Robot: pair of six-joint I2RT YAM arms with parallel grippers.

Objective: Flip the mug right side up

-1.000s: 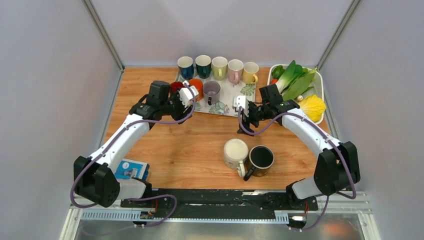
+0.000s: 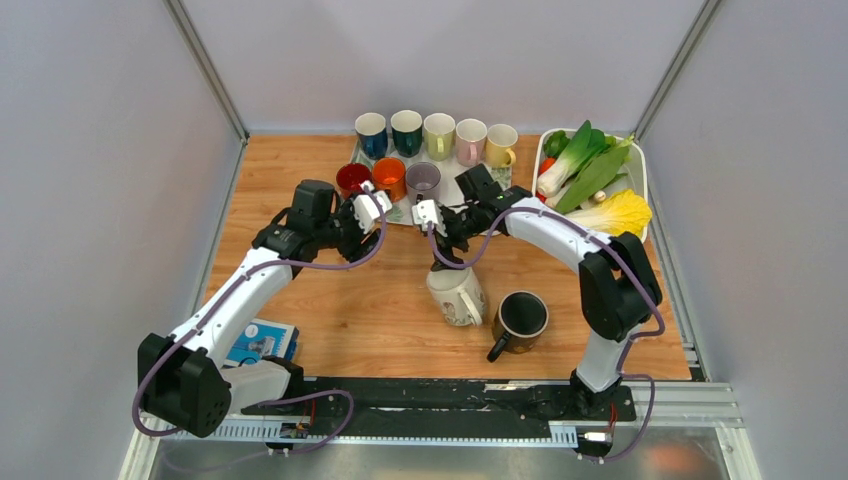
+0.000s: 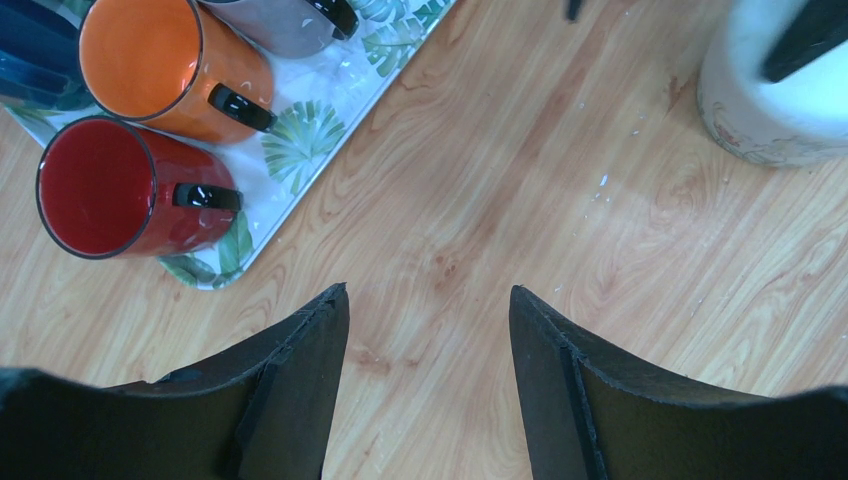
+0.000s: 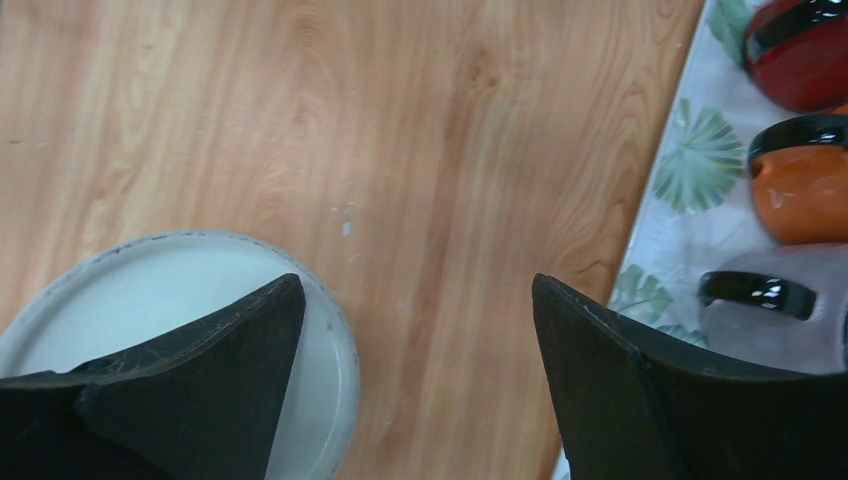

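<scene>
A cream mug (image 2: 456, 298) is tipping over at the middle front in the top view, its pale flat end upward and handle toward the front right, beside a dark mug (image 2: 520, 320). My right gripper (image 2: 446, 262) is at the cream mug's top edge; in the right wrist view its left finger overlaps the pale rim (image 4: 333, 320), the right finger over wood, the fingers apart. My left gripper is open over bare table, with nothing between its fingers, the cream mug to its right in the left wrist view.
A tray (image 2: 460, 205) of coloured mugs lines the back, with a crate of vegetables (image 2: 620, 210) at the back right. A blue box (image 2: 258, 340) lies at the front left. The table's left middle is clear.
The right arm has moved left and down to the cream mug, which has shifted left and tilted or turned slightly. The left arm has shifted slightly toward the front.
</scene>
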